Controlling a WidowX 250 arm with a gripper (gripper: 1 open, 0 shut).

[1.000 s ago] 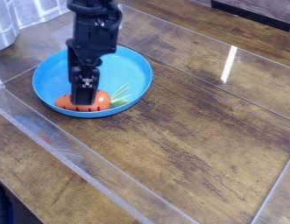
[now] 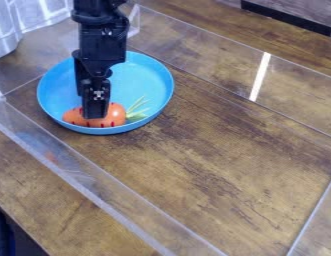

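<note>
A blue round bowl (image 2: 150, 78) sits on the wooden table at the upper left. In it lies an orange toy carrot (image 2: 110, 117) with pale green leaves. My black gripper (image 2: 93, 98) reaches down from the top into the bowl, directly over the carrot, its fingers open. Whether the fingertips touch the carrot I cannot tell.
The wooden table (image 2: 228, 160) is clear to the right and front. Transparent strips or panels run along the left and right. A crumpled white item (image 2: 5, 25) sits at the top left corner.
The gripper has shifted slightly over the last second, now lower over the carrot. The bowl and carrot look unmoved.
</note>
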